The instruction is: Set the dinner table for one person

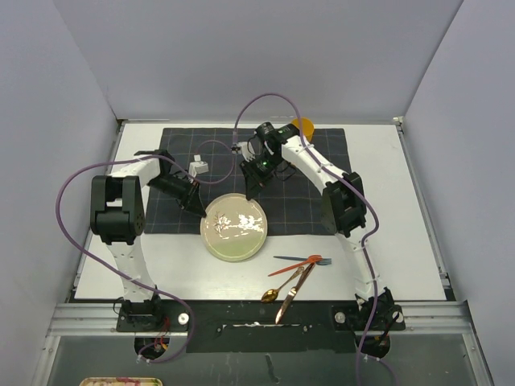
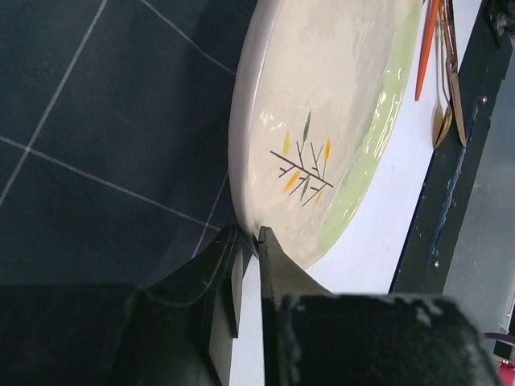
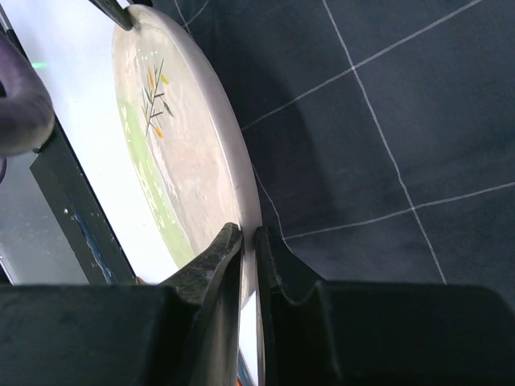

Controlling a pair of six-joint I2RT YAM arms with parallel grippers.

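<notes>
A cream plate (image 1: 233, 227) with a green band and a leaf pattern is held between both arms, over the front edge of the dark placemat (image 1: 306, 205). My left gripper (image 1: 201, 214) is shut on its far left rim; in the left wrist view the rim of the plate (image 2: 256, 201) runs between the fingertips. On the far right rim my right gripper (image 1: 249, 197) is shut, and the right wrist view shows the plate's edge (image 3: 233, 161) pinched there. The plate looks tilted, its far rim raised. Its underside is hidden.
Front right of the plate lie an orange utensil (image 1: 294, 265), a blue-handled fork (image 1: 322, 261), a gold spoon (image 1: 270, 295) and a knife (image 1: 290, 301). A yellow cup (image 1: 304, 127) stands behind the right arm. The white table (image 1: 394, 217) is clear at right.
</notes>
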